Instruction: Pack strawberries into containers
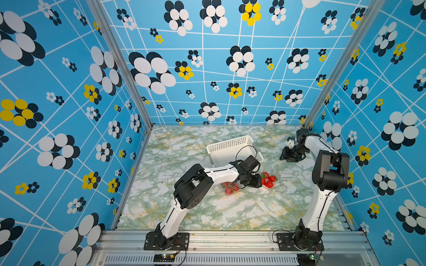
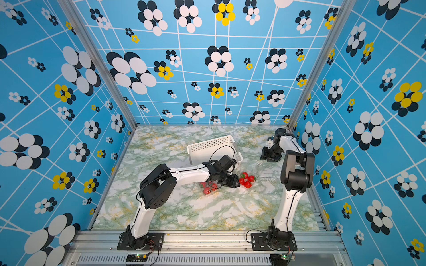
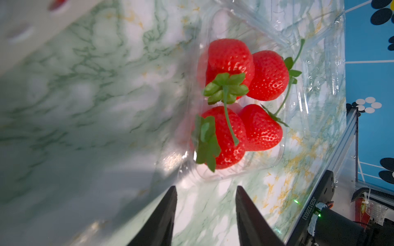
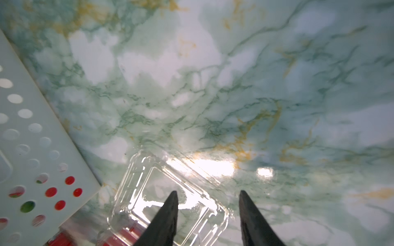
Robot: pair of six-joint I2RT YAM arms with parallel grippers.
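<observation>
Several red strawberries (image 3: 229,61) with green leaves lie in a clear plastic container (image 3: 213,174), its lid (image 3: 320,69) folded back in the left wrist view. My left gripper hangs at the container's edge, fingers apart and nothing between them. In the top left view these berries (image 1: 267,180) lie just right of the left gripper (image 1: 258,182). A second group of strawberries (image 1: 229,189) shows partly beneath the left arm. My right gripper is apart from the berries at the right, open and empty, above a clear plastic lid (image 4: 176,205).
A white perforated basket (image 1: 230,146) stands behind the left gripper; its inside is partly hidden by the arm. Red and green show through its holes in the right wrist view. Bare marbled table (image 1: 177,141) lies left and in front.
</observation>
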